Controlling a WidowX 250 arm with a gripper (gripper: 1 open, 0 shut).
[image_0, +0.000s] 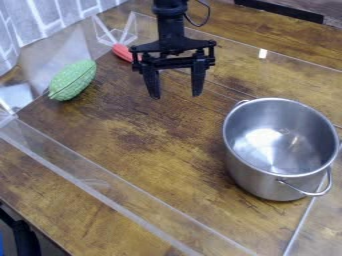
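Note:
My gripper (174, 82) hangs from the black arm at the top middle, above the wooden table, its two dark fingers apart with nothing seen between them. To its left lies a green, ridged oval object (72, 81), and a red object (122, 52) lies behind the arm. A large steel pot (278, 144) with handles sits at the right, apart from the gripper.
Clear plastic edging (134, 195) runs along the left, front and right of the wooden surface. The middle of the table is bare.

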